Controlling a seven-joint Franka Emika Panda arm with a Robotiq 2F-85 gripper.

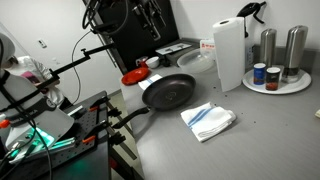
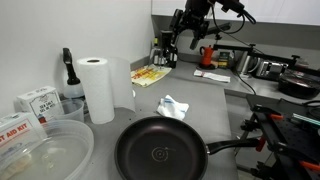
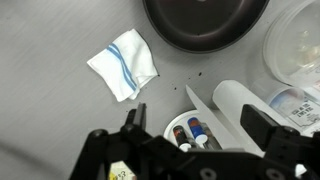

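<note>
My gripper is open high above the counter, and nothing is held between its fingers. In exterior view 2 the gripper (image 2: 185, 42) hangs at the top, well clear of everything below. A black frying pan (image 1: 169, 92) with a long handle rests flat on the grey counter. Beside it lies a folded white towel (image 3: 124, 65) with blue stripes. The towel (image 2: 173, 107) sits behind the pan (image 2: 160, 152) in exterior view 2. A white paper towel roll (image 1: 230, 55) stands upright near the wall.
A white plate (image 1: 298, 84) carries small spice jars and tall metal grinders (image 1: 294, 48). A clear plastic bowl (image 2: 40, 150) stands beside the pan. Red dishes (image 1: 136, 75) are at the far end. Grey counter (image 1: 225, 150) is bare in front of the towel.
</note>
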